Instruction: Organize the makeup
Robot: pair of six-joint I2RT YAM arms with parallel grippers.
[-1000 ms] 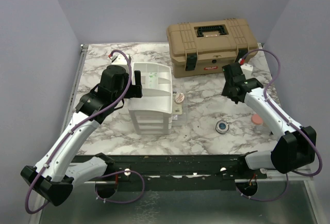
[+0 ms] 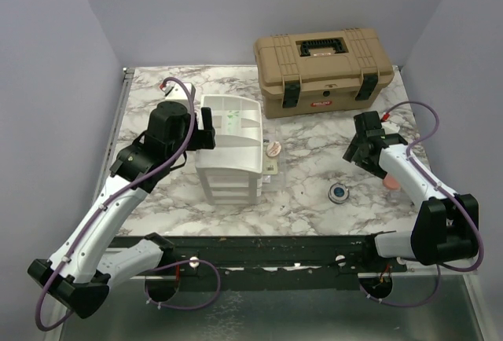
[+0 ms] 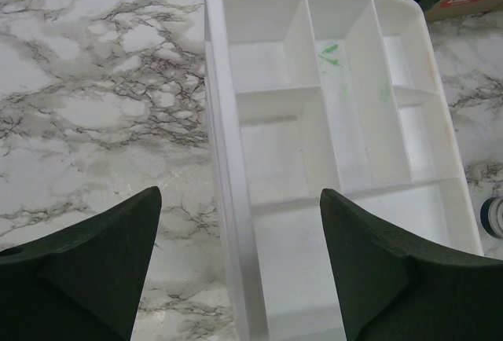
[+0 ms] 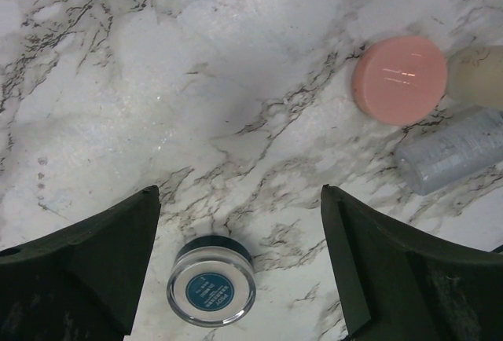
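A white plastic organizer [image 2: 236, 176] with empty top compartments stands left of centre. My left gripper hangs open over its left edge. My right gripper is apart-jawed above the table on the right. Below it lies a silver-rimmed jar [image 2: 338, 192] with a dark blue label. A pink round compact [image 4: 399, 78], a grey cylinder [image 4: 448, 152] and a beige tube [image 4: 475, 76] lie at the right. Beside the organizer are a small round item [image 2: 273, 149] and a flat pale item [image 2: 270, 165].
A tan toolbox [image 2: 325, 82] with latches stands at the back right, against the wall. The middle of the marble table [image 2: 310, 176] in front of it is largely clear.
My right gripper has moved rightward and toward the front, near the pink compact. The left arm has shifted slightly left.
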